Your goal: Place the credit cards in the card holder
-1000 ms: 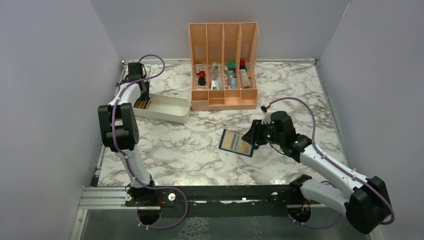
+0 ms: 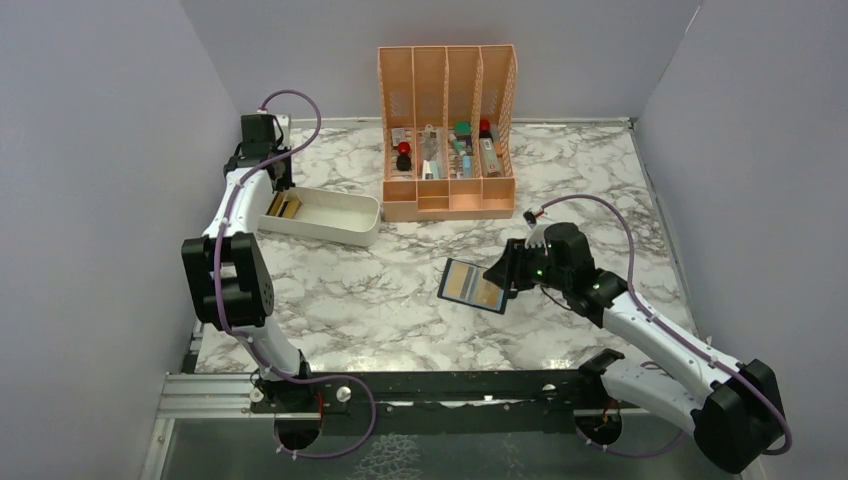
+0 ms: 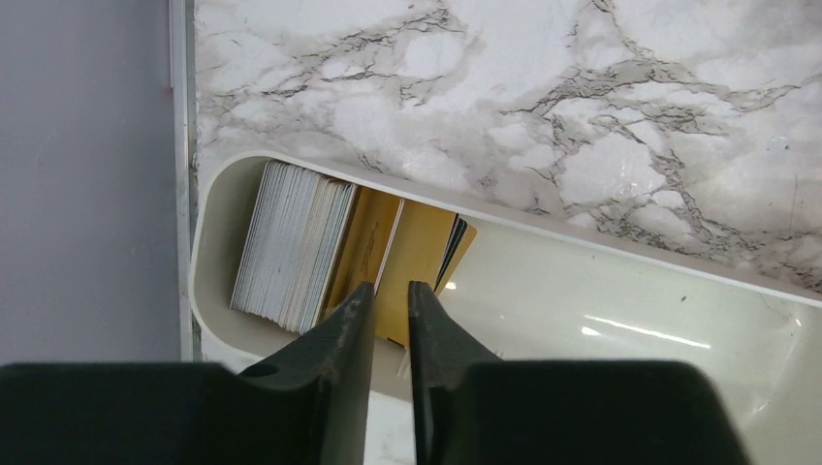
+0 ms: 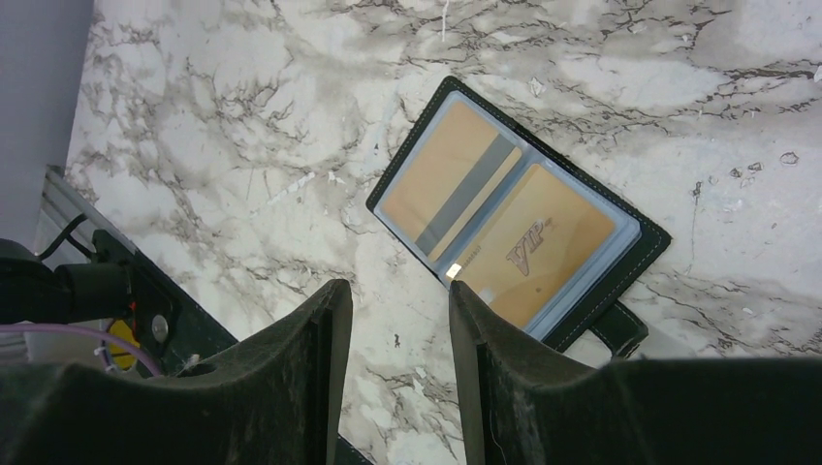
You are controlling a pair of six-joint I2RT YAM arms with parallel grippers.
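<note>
In the left wrist view, a stack of cards seen by their white edges [image 3: 291, 242] stands at the left end of a long white box. Gold cards [image 3: 417, 247] lean beside it, with dark-edged ones at the right. Over them my left gripper is open by a narrow gap, with no card clearly held. A flat black card holder [image 4: 655, 238] lies on the table. Its clear pockets show a gold card with a grey stripe [image 4: 441, 165] and a gold VIP card [image 4: 553, 242]. My right gripper is open beside the holder, its fingers empty.
The white box [image 2: 340, 237] sits at the left of the marble table. Right of it stands an orange organizer [image 2: 448, 206] filled with small items. Inside the box, the right part is empty. The table's front middle is clear.
My left gripper has moved up and slightly left in the top view, uncovering more of the cards in the box. The right arm and the card holder look almost unmoved.
</note>
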